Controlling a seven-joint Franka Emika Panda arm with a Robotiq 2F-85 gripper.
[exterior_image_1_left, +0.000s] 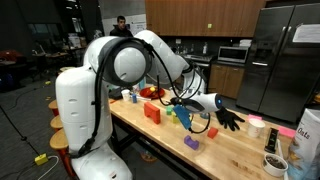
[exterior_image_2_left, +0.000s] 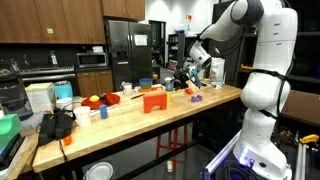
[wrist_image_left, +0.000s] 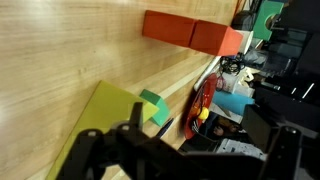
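Observation:
In the wrist view my gripper is open, its dark fingers spread wide with nothing gripped between them. A yellow block (wrist_image_left: 92, 125) lies on the wooden table near the left finger, which partly hides it. Beside it sits a small green block (wrist_image_left: 154, 106), seen between the fingers. Red-orange blocks (wrist_image_left: 170, 28) stand farther off at the top of that view. From the exterior, the gripper (exterior_image_1_left: 184, 116) hangs low over the table by the yellow block. A purple block (exterior_image_1_left: 191, 142) rests nearer the front edge, with a small red block (exterior_image_1_left: 213, 132) to its right.
A red bowl (wrist_image_left: 205, 105) with mixed items lies to the right in the wrist view. White cups (exterior_image_1_left: 256, 127) and a jar (exterior_image_1_left: 275, 165) stand at the table's right. Bare wood (exterior_image_1_left: 232, 155) shows around the front right.

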